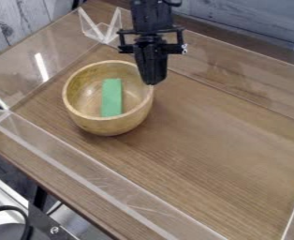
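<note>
My black gripper [151, 69] points down over the back right rim of a round wooden bowl [82, 106]; whether its tip touches the rim is unclear, and I see nothing held in it. A green rectangular block [110, 97] lies inside the bowl, left of the gripper.
The wooden table [206, 159] is clear to the right and front of the bowl. A clear plastic piece stands at the back left. Black cables [26, 223] lie off the table at the lower left, and a white wall runs along the back.
</note>
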